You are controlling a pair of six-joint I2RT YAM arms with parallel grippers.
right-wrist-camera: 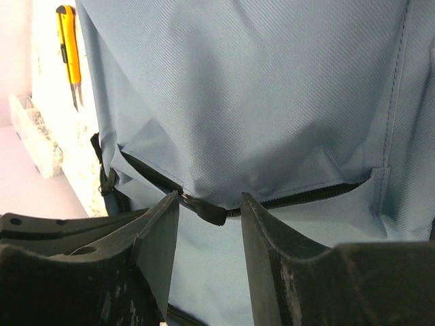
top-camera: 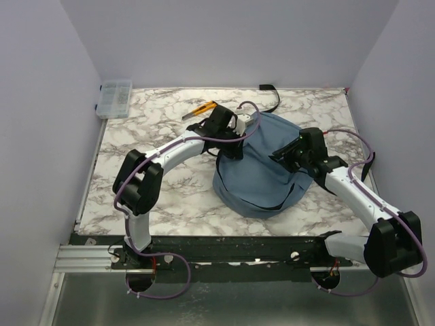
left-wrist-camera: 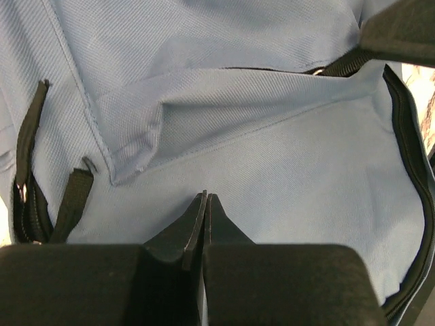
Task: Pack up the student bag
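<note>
The grey-blue bag (top-camera: pixel 255 180) lies on the marble table with its black-zippered front pocket facing up. Over its left part, low on the fabric, is my left gripper (top-camera: pixel 235 151); in the left wrist view its fingertips meet with nothing between them. My right gripper is open near the pocket's zipper line, its fingers on either side of a black zipper pull (right-wrist-camera: pixel 208 211). Whether the fingers touch the pull cannot be told. In the left wrist view the fabric pocket (left-wrist-camera: pixel 272 92) shows folds, and a dark part of the right gripper covers the upper right corner.
An orange utility knife (top-camera: pixel 202 109) lies behind the left arm. At the back left corner stands a clear plastic case (top-camera: pixel 114 99). A black strap (top-camera: pixel 271 97) sticks out behind the bag. The table's front left is free.
</note>
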